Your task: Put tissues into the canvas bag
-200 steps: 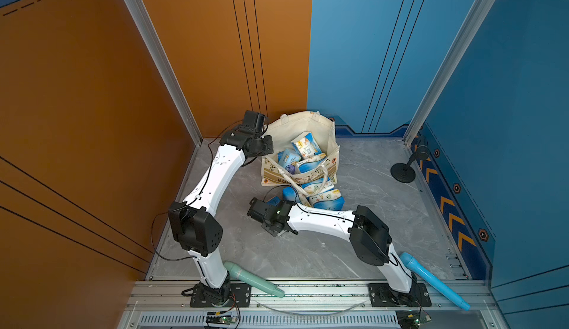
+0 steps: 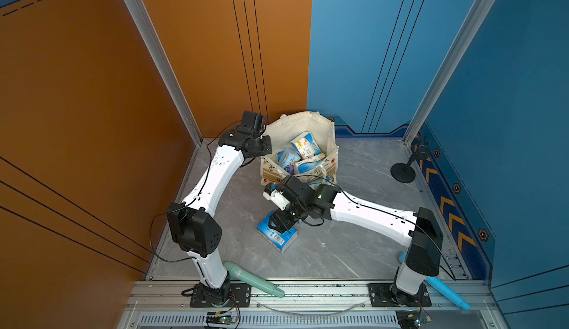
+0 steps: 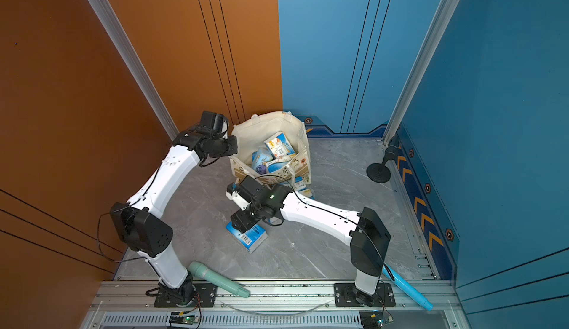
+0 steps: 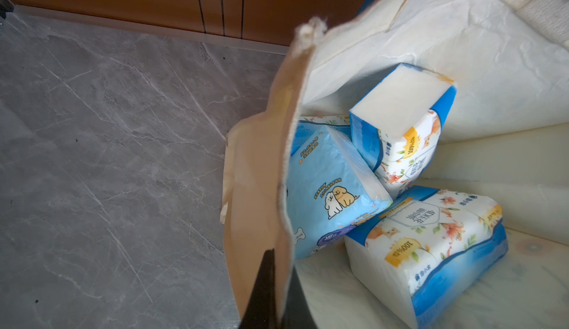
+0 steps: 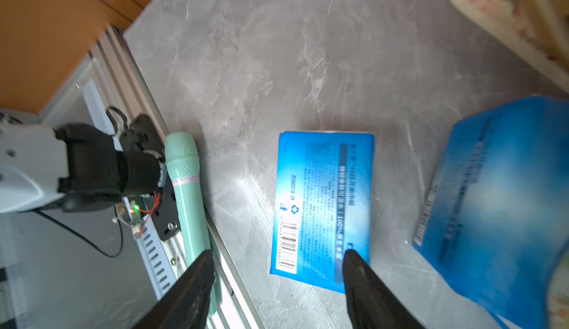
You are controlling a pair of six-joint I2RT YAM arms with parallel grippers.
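Note:
The canvas bag stands open at the back, holding several tissue packs. My left gripper is shut at the bag's left rim, the cloth edge running down to its fingertips. My right gripper is open above a blue tissue pack that lies flat on the floor in front of the bag, nothing seen between its fingers. Another blue pack lies beside it, close to the bag, largely behind the right arm in the top views.
A green tube and a blue tube lie along the front rail. A black stand is at the right. The grey floor left and right of the bag is mostly clear.
My right arm has risen and moved toward the front, and the blue pack on the floor has also moved toward the front. My left arm is essentially unchanged.

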